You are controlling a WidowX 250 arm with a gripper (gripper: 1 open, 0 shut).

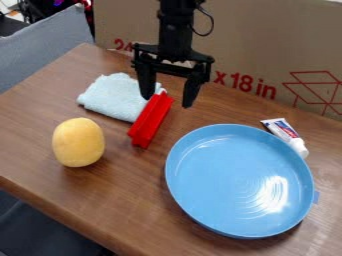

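Note:
My black gripper (168, 84) hangs open above the back of the wooden table, its two fingers spread over a red bar-shaped object (150, 121) and the right part of a folded pale blue cloth (110, 97); nothing shows between the fingers. A yellow rounded object (78, 142) stands at the front left. A blue plate (238, 180) lies at the front right, with a white toothpaste-like tube (285, 136) just behind its right side.
A cardboard box (281, 70) stands along the back of the table (134, 200). The table's left and front-left edges are in view, with bare wood at the left and front.

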